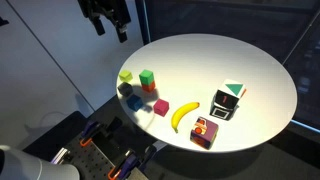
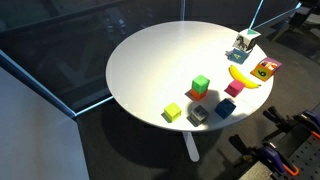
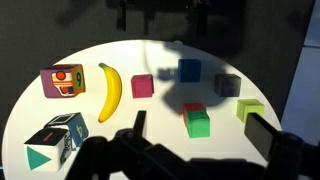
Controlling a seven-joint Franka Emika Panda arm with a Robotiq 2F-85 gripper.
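High over the round white table [image 1: 220,62] hangs my gripper [image 1: 111,32], well clear of everything below. Its two fingers are spread wide in the wrist view, with nothing held between them. A green cube [image 3: 198,125] sits on top of a red one [image 3: 191,107], and from above this stack shows between the fingers. Close by are a yellow-green cube [image 2: 172,110], a dark grey cube [image 2: 198,115], a blue cube [image 3: 189,70] and a pink cube [image 3: 142,86]. A yellow banana [image 3: 110,92] lies beside the pink cube.
Near the table edge stands a box with a colourful printed face [image 1: 204,132]. Next to the banana are black-and-white patterned boxes [image 1: 226,99]. The far half of the table is bare. Dark equipment with orange parts [image 1: 90,130] stands beside the table.
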